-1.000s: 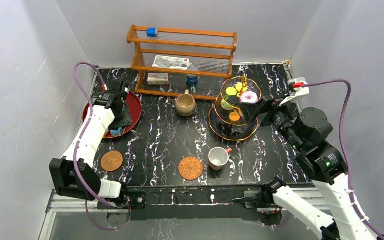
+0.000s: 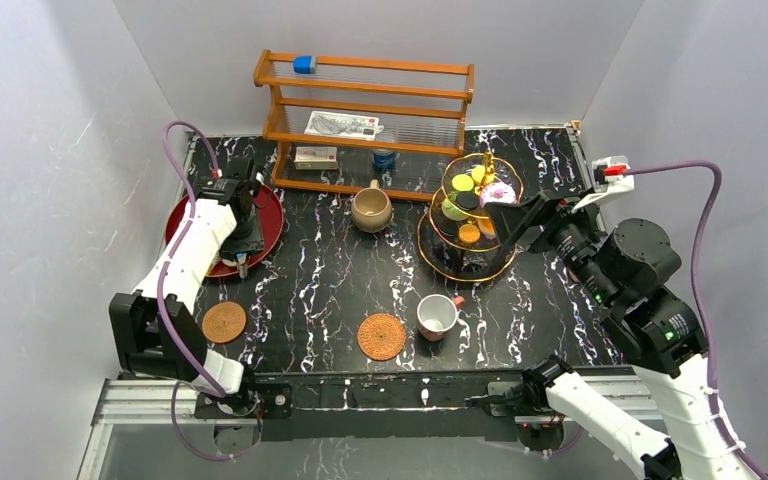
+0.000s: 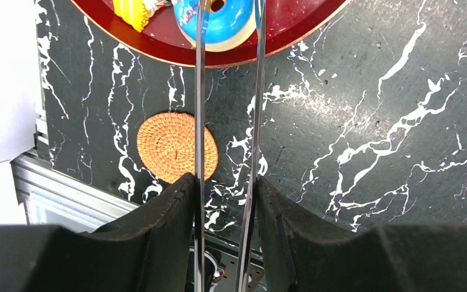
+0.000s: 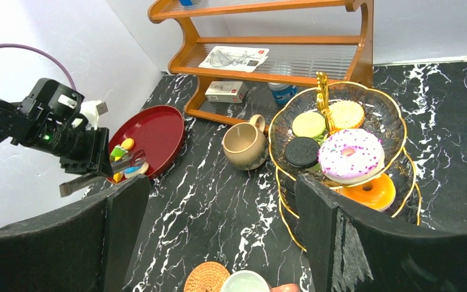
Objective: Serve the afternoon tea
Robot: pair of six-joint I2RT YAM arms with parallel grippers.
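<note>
My left gripper (image 2: 242, 255) is over the red plate (image 4: 157, 137) at left. In the left wrist view its two long metal tong-like fingers reach over a blue donut (image 3: 234, 24) beside a yellow piece (image 3: 127, 12); whether they grip it is unclear. My right gripper (image 2: 505, 225) stands open by the tiered stand (image 2: 447, 267), which holds a pink sprinkled donut (image 4: 348, 155), an orange donut (image 4: 374, 193) and several cookies. A tan mug (image 2: 370, 208) stands centre; a white cup (image 2: 436, 317) stands near the front.
Coasters (image 2: 224, 322) (image 3: 167, 143) lie left and front centre. A wooden shelf (image 2: 364, 85) with small boxes and a jar stands at the back. The marble counter between plate and stand is clear except for the tan mug.
My left gripper has shifted slightly down. The right arm has moved slightly, its rear part shifting right and down; the objects on the counter look unchanged.
</note>
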